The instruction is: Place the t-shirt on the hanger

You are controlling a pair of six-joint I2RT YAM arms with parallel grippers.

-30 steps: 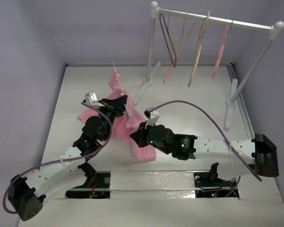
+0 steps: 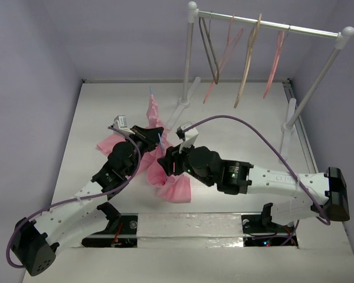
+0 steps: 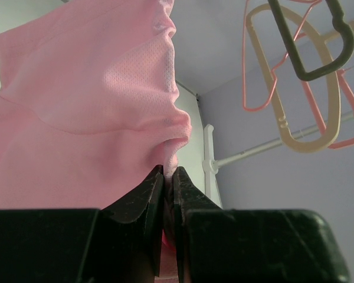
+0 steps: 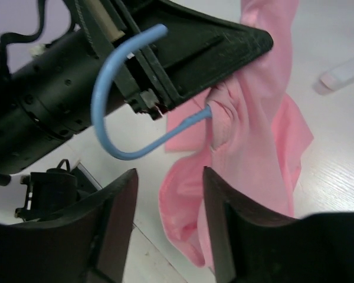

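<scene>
The pink t-shirt (image 2: 176, 191) hangs in folds over the white table, pinched in my left gripper (image 2: 160, 131). In the left wrist view its cloth (image 3: 94, 88) runs down between the shut fingers. A blue hanger (image 4: 100, 100) is partly inside the shirt; one curved end sticks out beside the left gripper's black fingers (image 4: 224, 50), another tip pokes out at the shirt's far end, and the rest is hidden by cloth. My right gripper stands open close to the shirt and this hanger end, its fingers apart with nothing gripped between them. From above, the right gripper (image 2: 167, 162) is just below the left one.
A white rack (image 2: 271, 25) stands at the back right. On its bar hang a grey hanger (image 2: 209, 50), a beige hanger (image 2: 248, 62) and pink hangers (image 2: 275, 65). The table's right part (image 2: 242, 130) is bare. Both arms are close together at the shirt.
My right gripper has opened, let go of the shirt's edge and moved up a little towards the hanger end. The left gripper, with shirt and hanger, has shifted slightly right.
</scene>
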